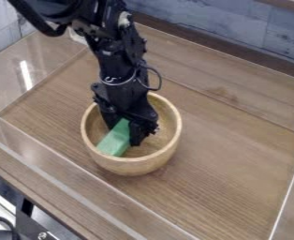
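A tan round bowl (137, 159) sits on the wooden table. A green object (114, 141) lies inside it at the left. My black gripper (124, 127) reaches down into the bowl over the upper end of the green object, shut on it, though the fingertips are mostly hidden by the gripper's body and cables.
The wooden tabletop (225, 178) is clear to the right and left of the bowl. A pale blue plank wall (225, 28) runs along the back. A dark gap with cables lies at the lower left edge.
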